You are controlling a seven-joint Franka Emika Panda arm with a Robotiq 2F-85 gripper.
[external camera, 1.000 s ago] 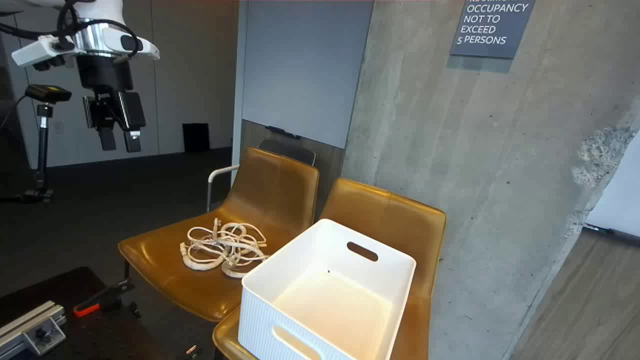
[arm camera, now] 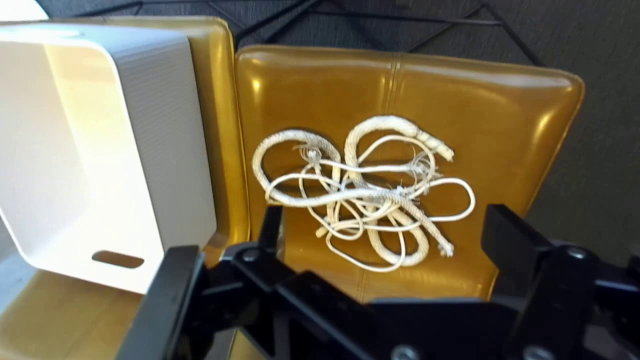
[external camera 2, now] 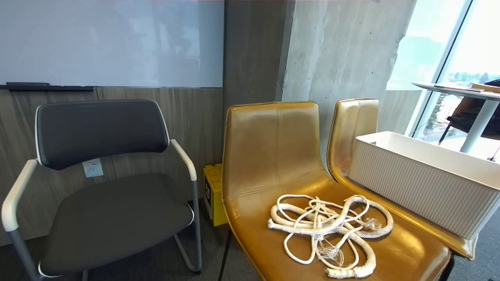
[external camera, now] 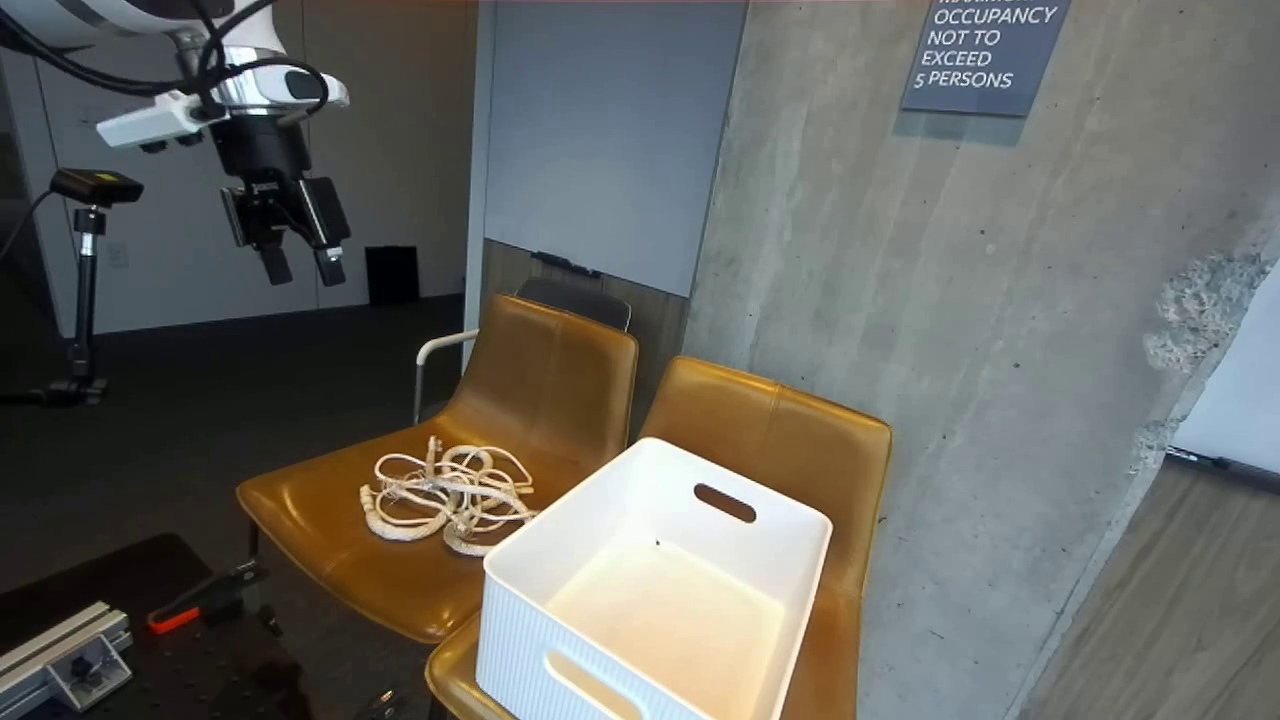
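Observation:
A tangled white rope (external camera: 446,491) lies loose on the seat of a tan leather chair (external camera: 348,516). Its thick cords and thinner strands, frayed in places, show plainly in the wrist view, where the rope (arm camera: 384,193) lies beyond the fingertips. High above and to the left of that chair in exterior view 1 hangs my gripper (external camera: 306,274), open and empty. Its fingers (arm camera: 510,240) stand wide apart in the wrist view. A white ribbed bin (external camera: 528,624) rests on the neighbouring tan chair, and nothing but a small dark speck shows inside it.
The chair backs (external camera 2: 276,145) rise behind the seats, close to a concrete pillar (external camera: 960,360). A dark armchair (external camera 2: 117,215) stands beside the rope's chair. At lower left is a dark table with a metal rail (external camera: 60,654). Air above the rope is clear.
My gripper has moved to the right and slightly down in exterior view 1, and it is now tilted. Its fingers are still spread wide apart. The rope, bin and chairs stay where they were.

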